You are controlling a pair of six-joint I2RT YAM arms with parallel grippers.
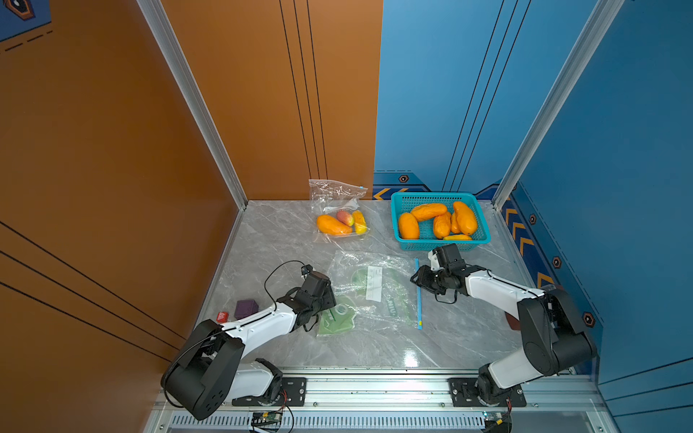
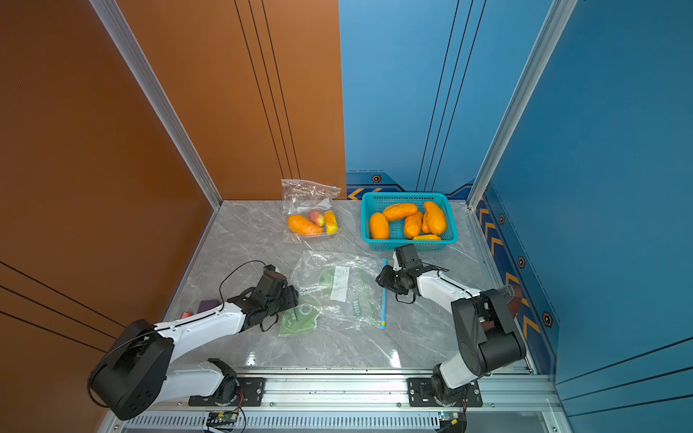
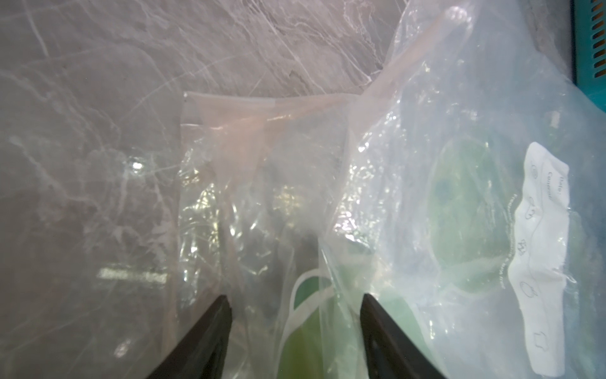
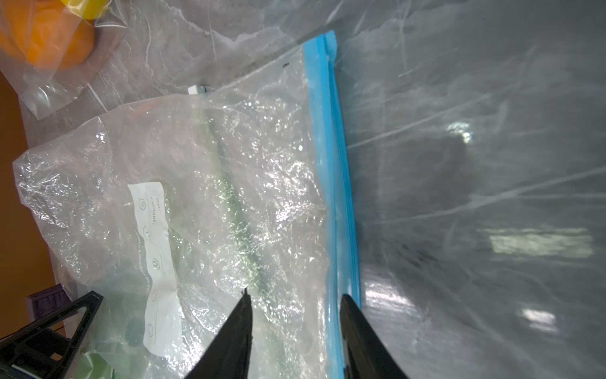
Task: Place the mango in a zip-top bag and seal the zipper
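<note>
A clear zip bag [image 1: 343,285] lies flat on the table with a white label [image 1: 374,283], its blue zipper strip [image 1: 419,296] along the right side. Several mangoes [image 1: 428,211] rest in the teal basket [image 1: 481,239]. My left gripper stands open above the bag's left end, where green print shows through the plastic; its fingers [image 3: 211,338] look apart from each other. Over the zipper side, my right gripper is open too, one fingertip close to the blue strip. Whether plastic touches either gripper's fingers I cannot tell.
A filled clear bag [image 1: 338,216] with fruit stands at the back, left of the basket. A dark purple block [image 1: 246,308] and a small red item [image 1: 222,316] sit at the far left. Bare table [image 4: 505,189] shows right of the zipper.
</note>
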